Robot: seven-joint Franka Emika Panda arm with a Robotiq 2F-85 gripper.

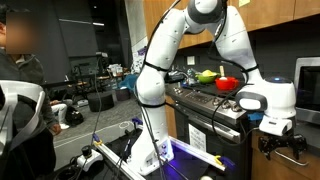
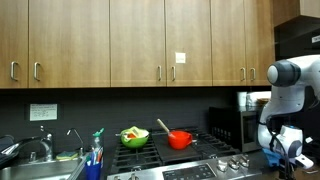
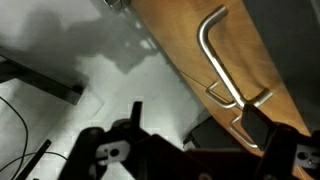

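Note:
My gripper is open in the wrist view, its two dark fingers [image 3: 256, 122] wide apart with nothing between them. Beyond the right finger runs a curved metal handle [image 3: 222, 62] on a wooden front [image 3: 180, 32]. Two smaller-looking handles, one of them a thin bar [image 3: 214, 92], show lower down. In exterior view 1 the gripper [image 1: 284, 149] points down at the right, before the wooden cabinet front [image 1: 272, 168]. Whether it touches a handle there cannot be told. At the far right of exterior view 2, the white arm [image 2: 282, 140] reaches down beside the counter.
A red pot [image 2: 180, 139] and a bowl of green and yellow items [image 2: 133, 137] stand on the stove [image 1: 200, 98]. A microwave [image 1: 309, 88] sits right behind the hand. Grey floor [image 3: 130, 85] lies open below the cabinets.

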